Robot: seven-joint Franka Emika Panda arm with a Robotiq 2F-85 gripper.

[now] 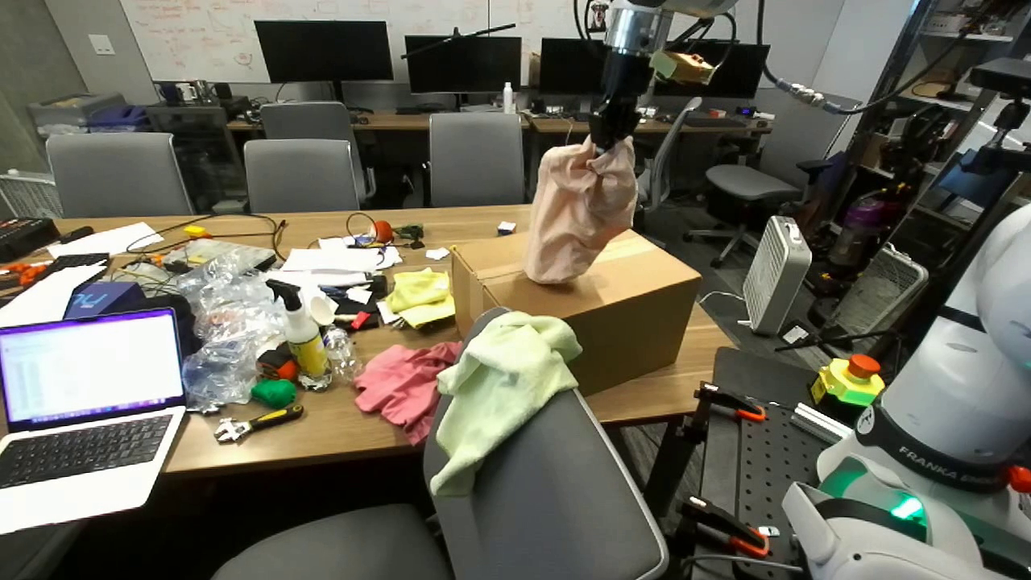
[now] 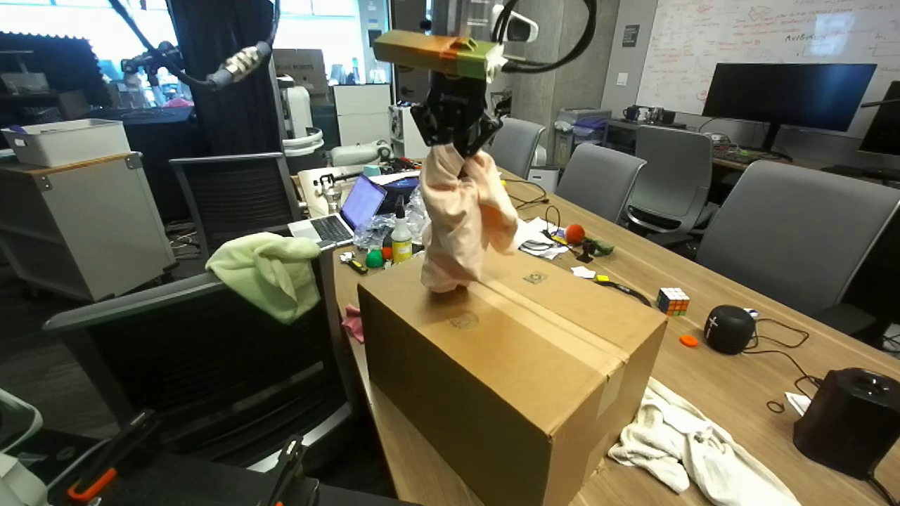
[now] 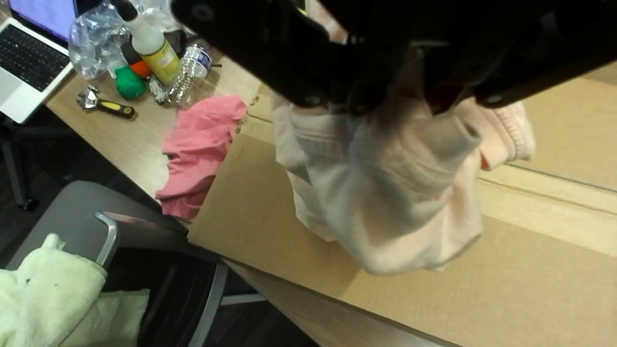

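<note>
A pale pink cloth (image 1: 577, 217) hangs from my gripper (image 1: 606, 141), which is shut on its bunched upper part. In exterior view 2 the cloth (image 2: 460, 223) drapes down over the cardboard box (image 2: 506, 354), its lower end at or just above the box top. The wrist view shows folds of the cloth (image 3: 399, 191) spreading below the dark fingers, which hide the pinched part. A seam across the box top is visible beside it.
A light green cloth (image 1: 512, 377) lies over a chair back in front of the box. On the table rest a darker pink cloth (image 1: 406, 382), a yellow cloth (image 1: 422, 295), a spray bottle (image 1: 305, 338) and a laptop (image 1: 87, 411). A white cloth (image 2: 700, 447) lies behind the box.
</note>
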